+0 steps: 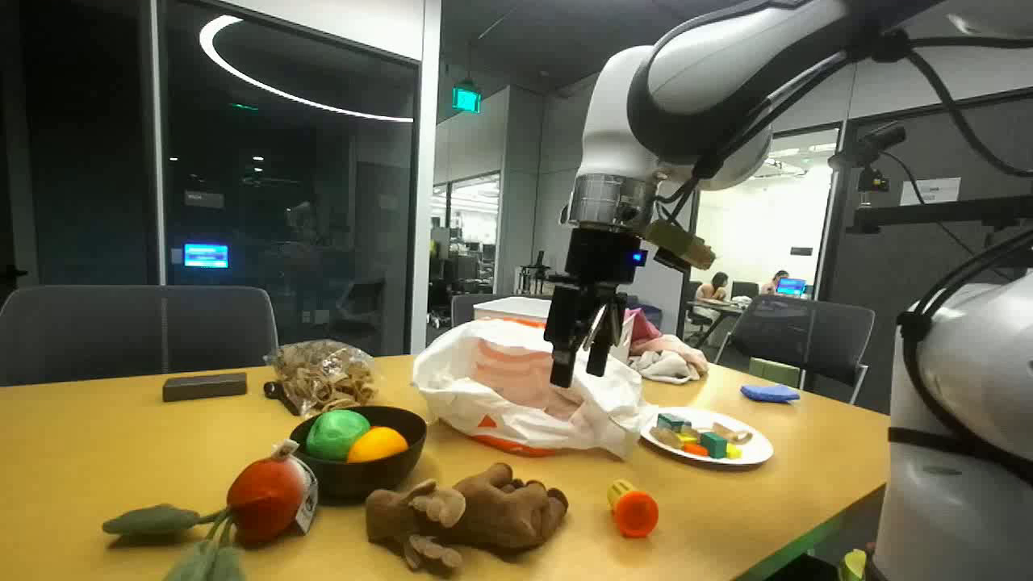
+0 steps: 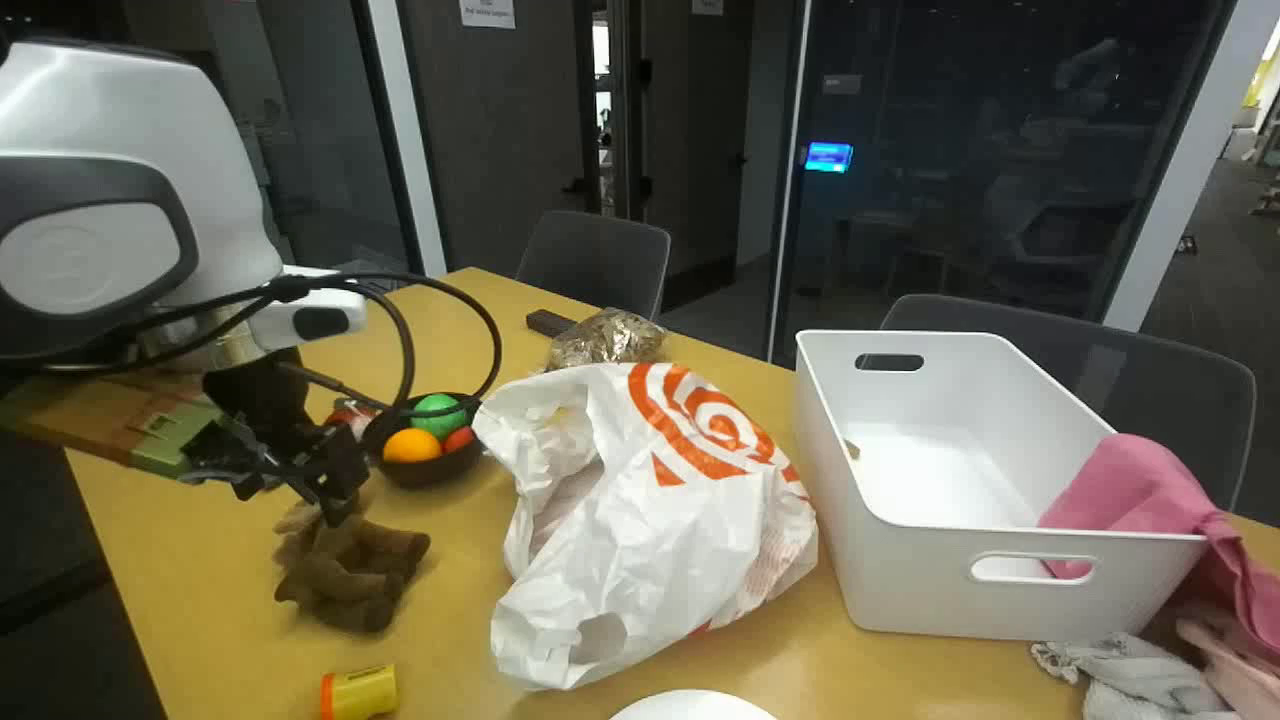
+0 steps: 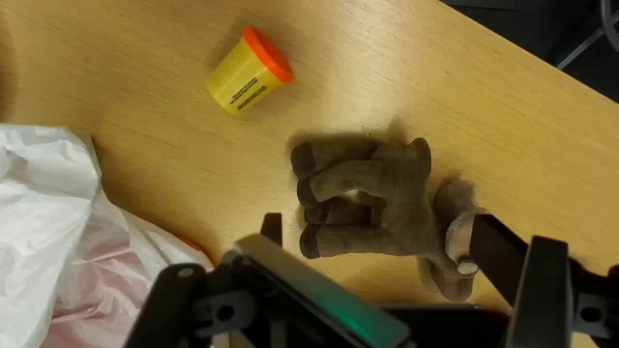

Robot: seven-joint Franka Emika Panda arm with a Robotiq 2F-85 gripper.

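Note:
A brown plush animal (image 3: 400,203) with pale antlers lies on its side on the table, its dark-tipped legs all pointing one way. My gripper is open, and in the wrist view the plush shows below, between the two spread fingers. In exterior view 1 the fingertips hang well above the table, clear of the plush (image 1: 484,508). The fingers overlap the space just above the toy (image 2: 354,570) in exterior view 2. Nothing is held.
A yellow tub with an orange lid (image 3: 249,69) lies near the plush. Around them are a white plastic bag (image 2: 648,516), a black bowl (image 1: 363,474) of toy fruit, a red plush vegetable (image 1: 266,499), a plate (image 1: 755,450) of blocks and a white bin (image 2: 912,480).

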